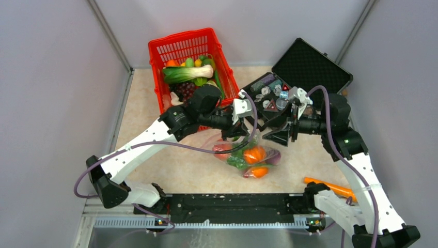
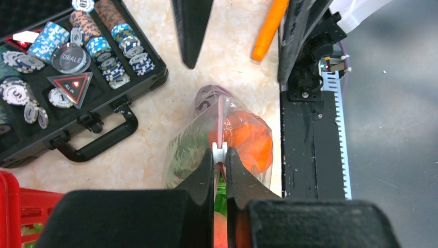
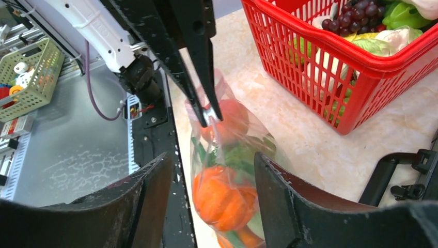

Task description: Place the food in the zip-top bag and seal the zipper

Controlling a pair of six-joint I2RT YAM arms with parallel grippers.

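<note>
A clear zip top bag (image 1: 241, 156) filled with fruit and vegetables rests on the table between my arms. Through its plastic show an orange pumpkin (image 3: 219, 199), a red round fruit (image 3: 233, 118), green leaves and a purple piece. My left gripper is shut on the white zipper slider (image 2: 220, 152) at the bag's top edge, which runs away from it as a narrow upright line. Over the bag's other side, my right gripper stands open, its fingers wide apart with no contact on the plastic. How far the zipper is closed cannot be told.
Behind the left arm stands a red basket (image 1: 155, 51) heaped with produce. An open black case (image 2: 147, 85) of poker chips lies at the back right. An orange tube (image 1: 330, 188) lies at front right; the table's front left is clear.
</note>
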